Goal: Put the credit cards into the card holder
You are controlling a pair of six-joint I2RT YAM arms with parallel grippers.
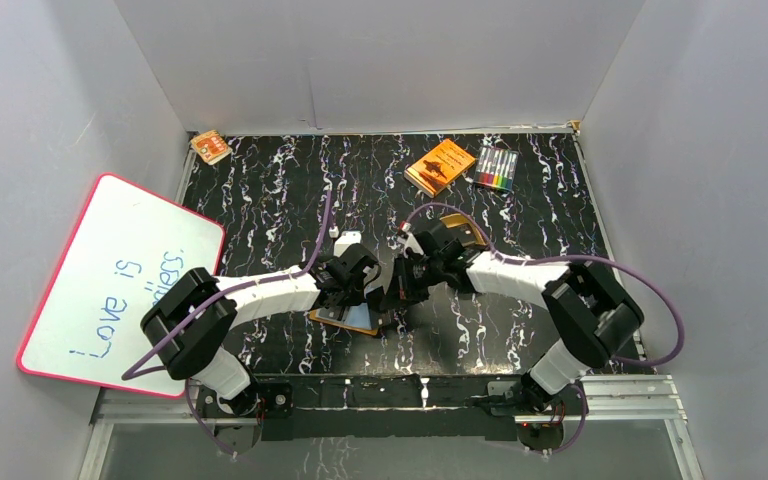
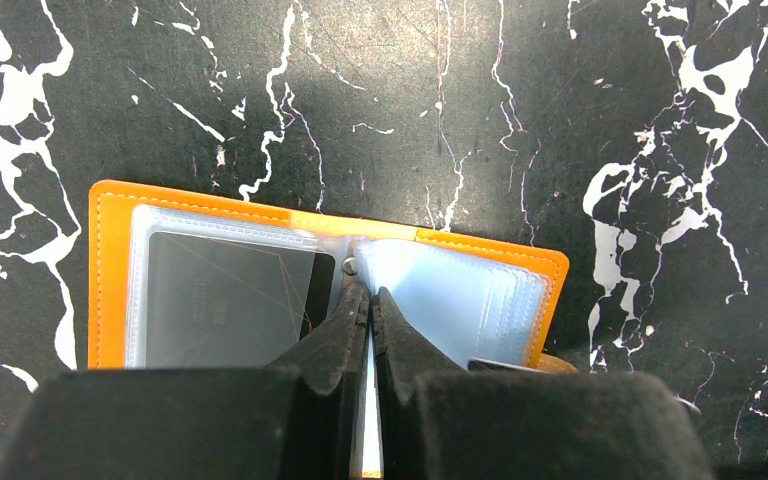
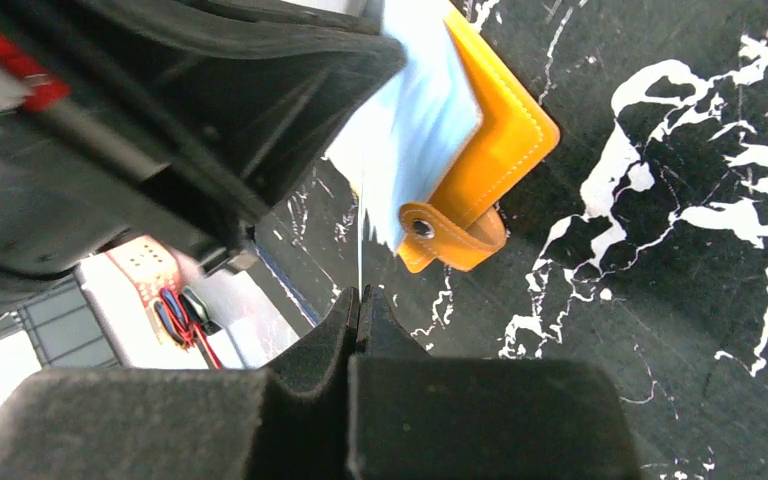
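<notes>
The orange card holder (image 2: 190, 199) lies open on the table, with a dark card (image 2: 225, 300) under the clear sleeve on its left half. My left gripper is shut on the raised clear sleeves (image 2: 450, 295) near the holder's middle. To the right, my right gripper is shut on a thin card (image 3: 361, 225), seen almost edge-on in the right wrist view. From above, that dark card (image 1: 376, 298) stands close to the holder's right end. Whether its edge is inside a sleeve cannot be made out.
An orange container (image 1: 457, 221) with dark contents sits behind the right arm. At the back are an orange book (image 1: 440, 166) and a set of coloured pens (image 1: 496, 168). A whiteboard (image 1: 120, 285) leans at left. The holder's snap strap (image 3: 455, 240) sticks out.
</notes>
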